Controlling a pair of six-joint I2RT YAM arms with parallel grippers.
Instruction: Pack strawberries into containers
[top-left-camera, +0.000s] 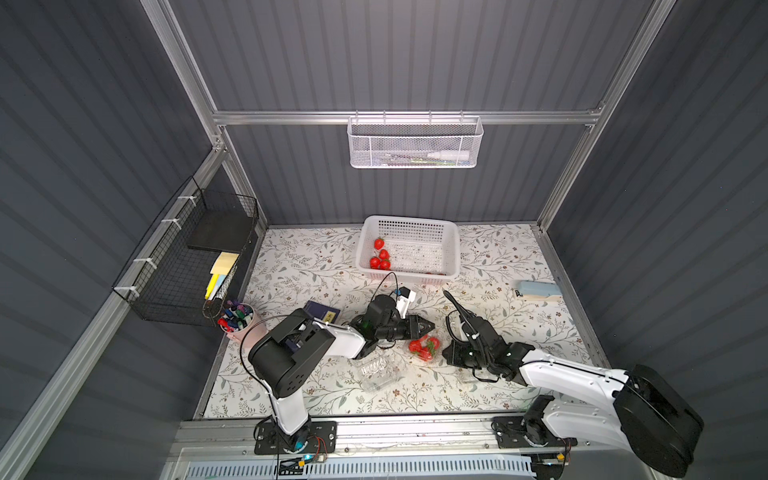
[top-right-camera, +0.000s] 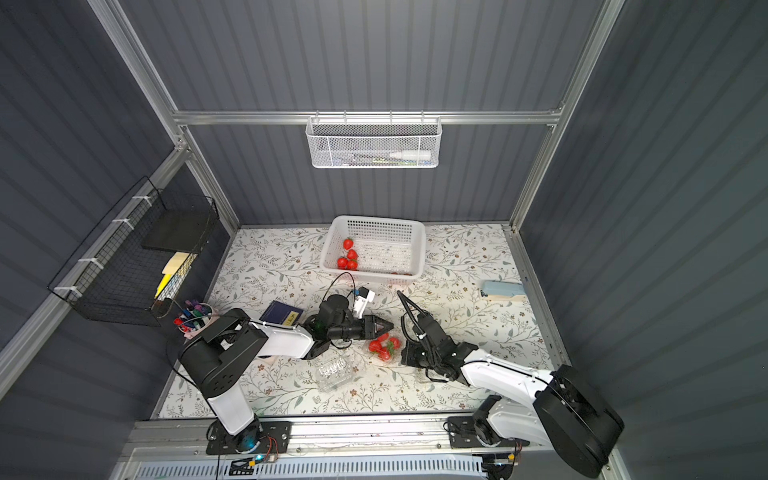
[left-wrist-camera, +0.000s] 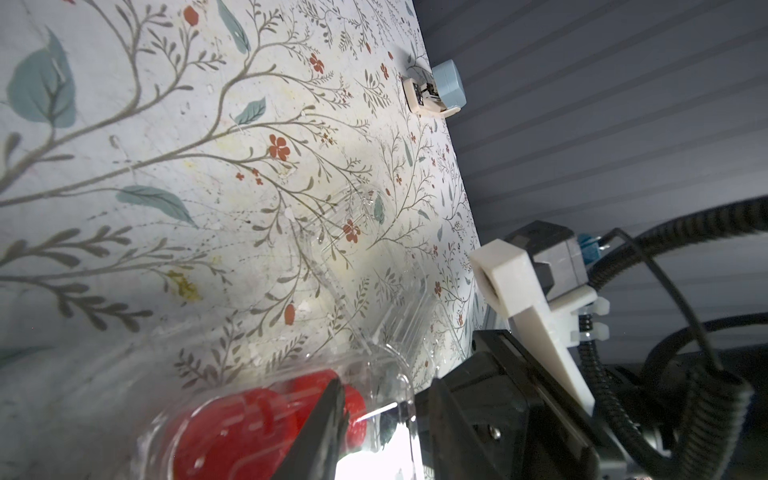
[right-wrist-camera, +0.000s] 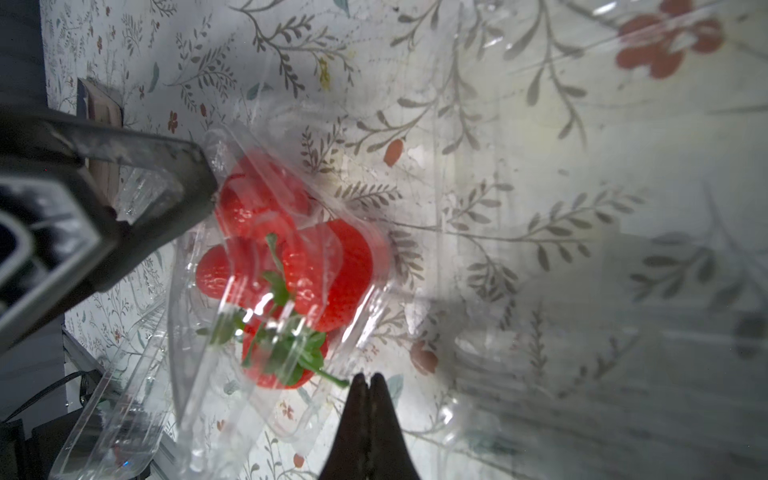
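Observation:
A clear container (top-left-camera: 425, 347) holding several red strawberries (right-wrist-camera: 336, 272) sits on the table between the two grippers. My left gripper stands over its far-left side; the fingers are apart, with the container's clear edge showing between them. To the right of it, my right gripper is shut, and nothing shows between its fingertips, which lie beside the container's edge and a green stem. A white basket (top-left-camera: 445, 248) at the back holds several more strawberries (top-left-camera: 380, 257) on its left side. Nearer the front lies an empty clear container (top-left-camera: 379, 373).
More clear plastic (right-wrist-camera: 592, 320) spreads over the table beside the right gripper, its outline hard to see. A dark blue booklet (top-left-camera: 321, 312) and a pink pen cup (top-left-camera: 244, 324) stand at the left. A blue-grey object (top-left-camera: 538, 289) lies far right; table around it is free.

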